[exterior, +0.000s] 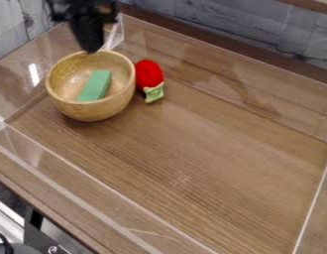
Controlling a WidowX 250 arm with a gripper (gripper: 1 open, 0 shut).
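A wide tan bowl (73, 104) sits on the wooden table at the left, with a green elongated block (93, 86) inside it. A red object with pale green on it (148, 74) lies just right of the bowl. My dark gripper (67, 30) is a motion-blurred shape at the top, above and behind the bowl; its fingers are too blurred to tell whether it is open or shut.
The wooden table (219, 159) is bare across the middle and right. A pale grey wall with a wood-grain look runs along the back. A small dark round object (5, 243) is at the bottom left edge.
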